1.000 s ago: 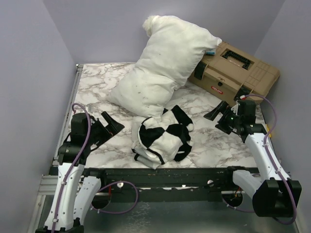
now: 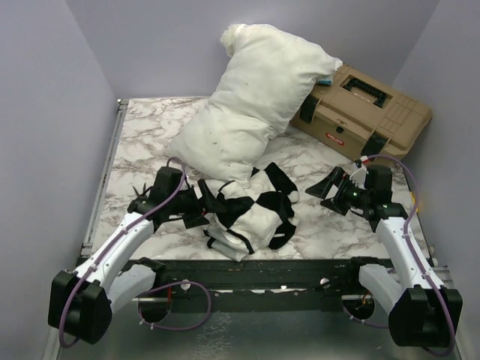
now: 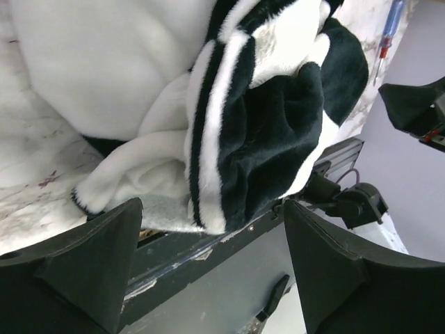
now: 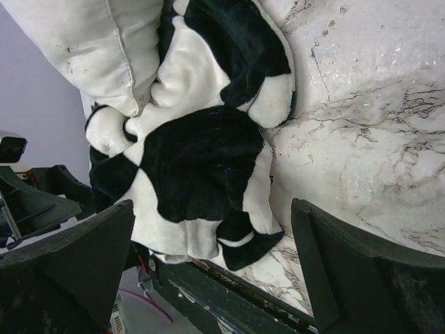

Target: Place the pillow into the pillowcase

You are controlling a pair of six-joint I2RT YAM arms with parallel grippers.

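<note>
The white pillow (image 2: 255, 90) leans at the back, its lower end resting on the crumpled black-and-white pillowcase (image 2: 255, 217) at the front middle of the table. My left gripper (image 2: 202, 206) hovers at the pillowcase's left edge, open with nothing between its fingers; in the left wrist view a striped fold of the pillowcase (image 3: 215, 146) lies ahead of its fingertips. My right gripper (image 2: 326, 193) stands open to the right of the cloth, which shows in the right wrist view (image 4: 195, 167) between and beyond its fingers.
A tan toolbox (image 2: 367, 112) fills the back right corner. The marble tabletop (image 2: 142, 127) is clear at the left and between the pillowcase and the right arm. A blue screwdriver (image 3: 391, 28) shows in the left wrist view. Walls bound the sides and back.
My left gripper has moved rightward from the table's left side to the pillowcase. My right gripper has shifted a little toward the front and left. Pillow and pillowcase look unchanged.
</note>
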